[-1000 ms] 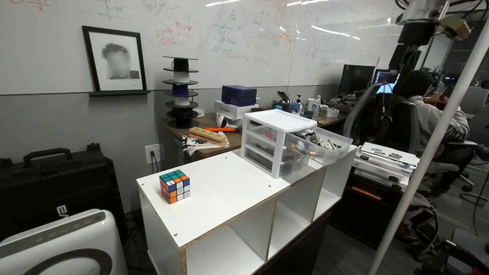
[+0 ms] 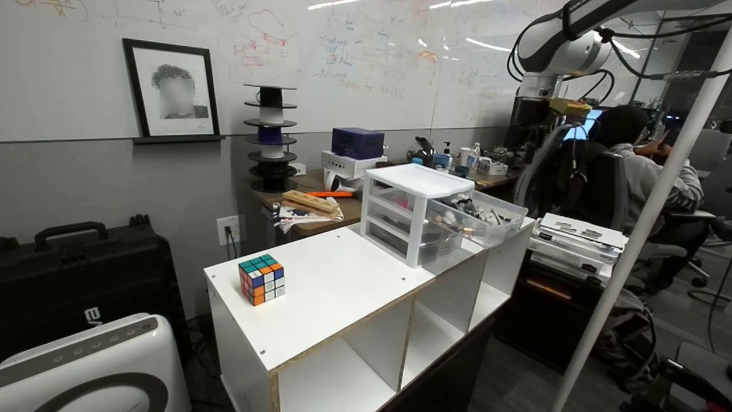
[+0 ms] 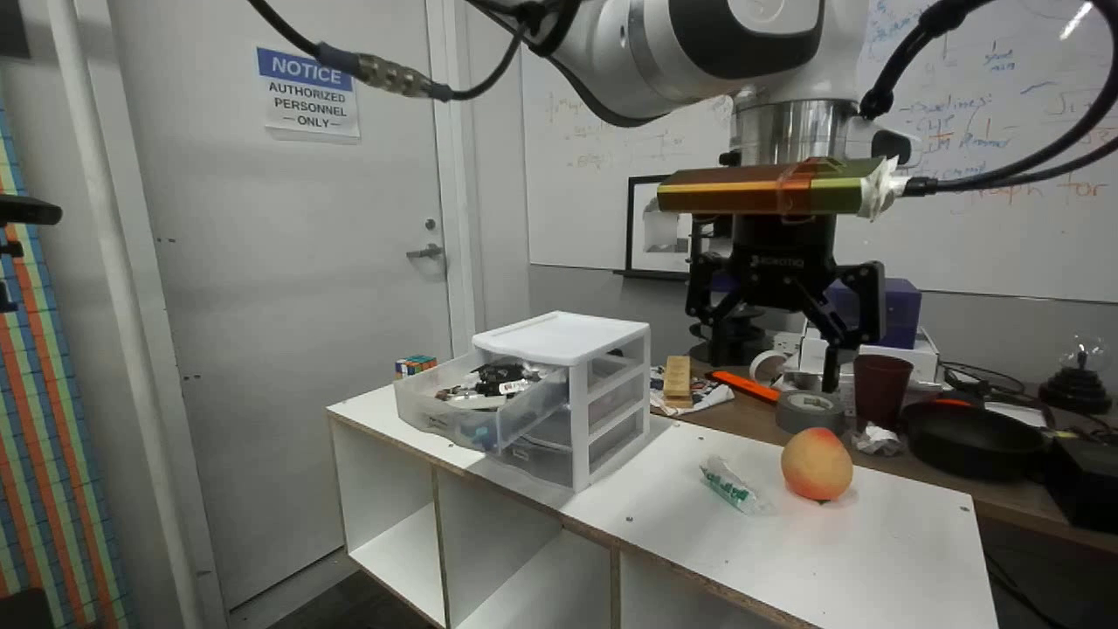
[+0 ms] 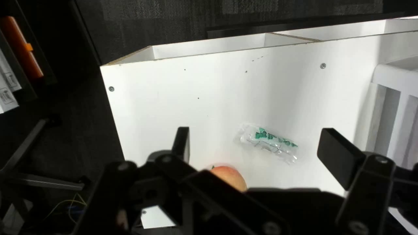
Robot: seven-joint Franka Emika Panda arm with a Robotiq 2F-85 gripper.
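My gripper (image 3: 773, 341) hangs above the white shelf unit (image 3: 891, 556), its fingers spread and nothing between them. Below it, a clear plastic packet with green print (image 3: 734, 487) lies on the top board, beside a peach (image 3: 817, 465). Looking down from the wrist, the packet (image 4: 270, 141) shows between the two fingers and well beneath them. The peach (image 4: 230, 177) is partly covered by the gripper's linkage. In exterior view 1, a Rubik's cube (image 2: 261, 279) sits at the other end of the top.
A white drawer tower (image 3: 561, 337) stands mid-board, with its clear top drawer (image 3: 445, 409) pulled out and full of small items. Behind the shelf, a desk holds tape (image 3: 809, 411), a dark red cup (image 3: 882, 388) and a black pan (image 3: 969, 438).
In exterior view 1, the arm and gripper have moved left and lower from the upper right corner. The cube and drawer tower have stayed where they were.
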